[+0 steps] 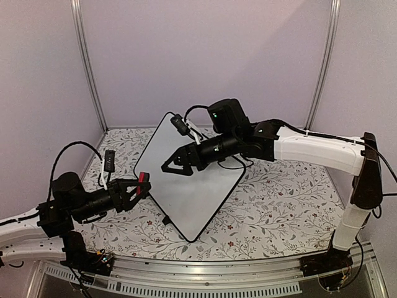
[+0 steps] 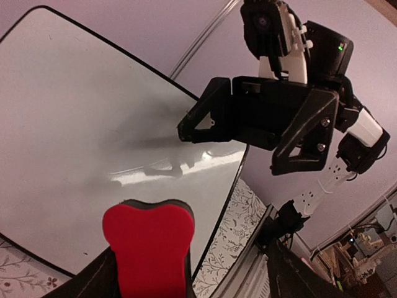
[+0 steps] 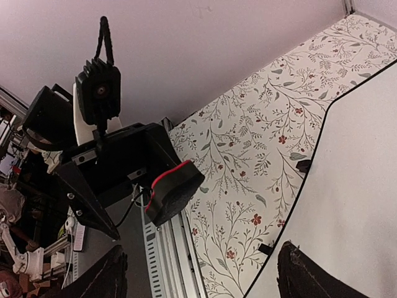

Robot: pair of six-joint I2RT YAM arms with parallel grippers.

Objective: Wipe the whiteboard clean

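Note:
The whiteboard (image 1: pixel 189 198) lies tilted on the floral mat, its face looking blank. At its left edge, my left gripper (image 1: pixel 133 191) is open with a red-and-black eraser (image 2: pixel 147 248) by one finger only, seen close up in the left wrist view and from the side in the right wrist view (image 3: pixel 177 191). The fingers are not closed on it. My right gripper (image 1: pixel 177 162) hangs over the upper middle of the board, its fingers apart with nothing between them.
The floral mat (image 1: pixel 285 211) is clear to the right of the board. Pale walls (image 1: pixel 205 62) enclose the back and sides, and a metal rail (image 1: pixel 205 267) runs along the front.

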